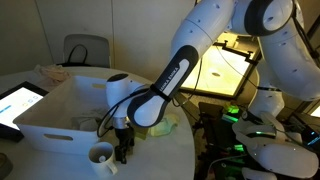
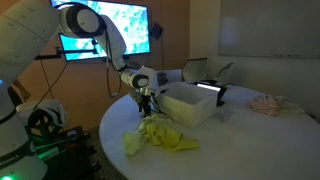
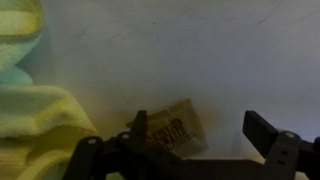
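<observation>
My gripper stands open, its fingers spread wide near the table top. A small brown packet with dark lettering (image 3: pixel 180 128) lies flat on the table in the wrist view. It shows beside the left finger and partly between the two fingers, its lower part hidden by the gripper. In exterior view 1 the gripper (image 1: pixel 122 150) is low over the table, just right of a white mug (image 1: pixel 103 157); the packet is hard to make out there.
A yellow and pale green cloth (image 2: pixel 168 134) lies crumpled near the gripper. Close behind the gripper is a large white box (image 1: pixel 58 136). A lit tablet (image 1: pixel 16 107) stands at the left. The table's right front part is clear.
</observation>
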